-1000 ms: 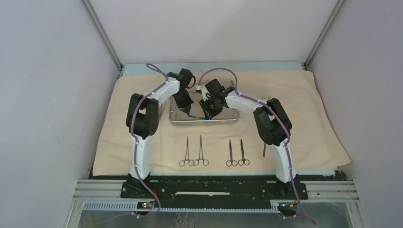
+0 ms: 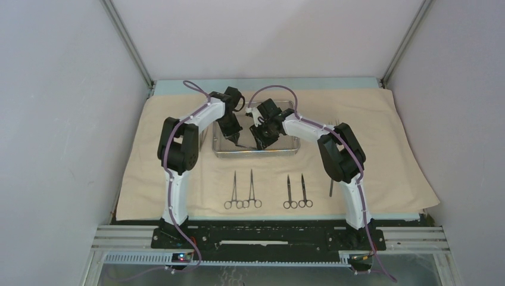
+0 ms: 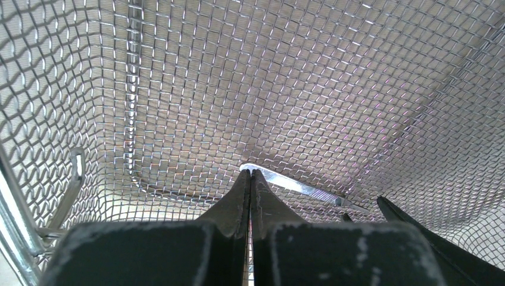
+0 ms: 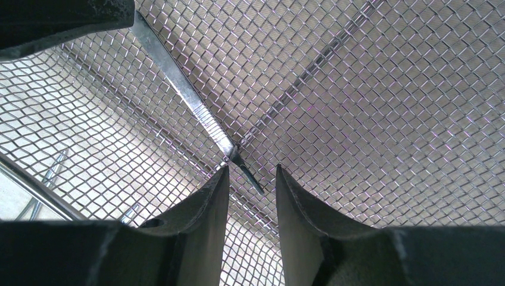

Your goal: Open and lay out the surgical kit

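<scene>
A slim metal scalpel (image 2: 246,147) lies slantwise inside the wire mesh basket (image 2: 256,154), near its front wall. My left gripper is shut, its tips at the rounded end of the scalpel's flat handle (image 3: 292,183); whether the handle is pinched or only touched is unclear. Around the other end, my right gripper stands open. The dark blade (image 4: 250,176) shows between its fingers in the right wrist view, with a gap on either side. My left gripper's dark fingers (image 4: 65,21) cover the far handle end there.
On the beige cloth (image 2: 161,196) in front of the basket lie two long clamps (image 2: 252,189) and two pairs of scissors (image 2: 289,193). More thin tools lie to the right, partly under my right arm. The cloth's outer sides are bare.
</scene>
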